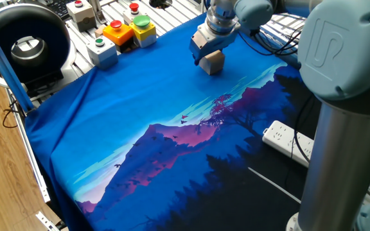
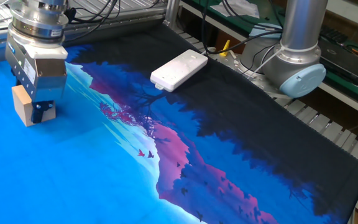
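Observation:
A light wooden block [image 1: 212, 63] sits on the blue part of the printed cloth, near its far edge in exterior view 1. My gripper [image 2: 28, 99] points down over this block [image 2: 23, 104], at the left of exterior view 2. One dark finger [image 2: 40, 112] stands in front of the block's near side there. The other finger shows only in part, by the block's upper left edge. Whether the fingers press on the block or merely stand around it cannot be made out.
A printed cloth [image 1: 108, 96] with mountains and trees covers the table. Button boxes, including an orange one [image 1: 117, 35] and a green-topped one [image 1: 142, 32], stand beyond its edge. A white power strip [image 2: 179, 70] lies on the dark part. Mid-cloth is clear.

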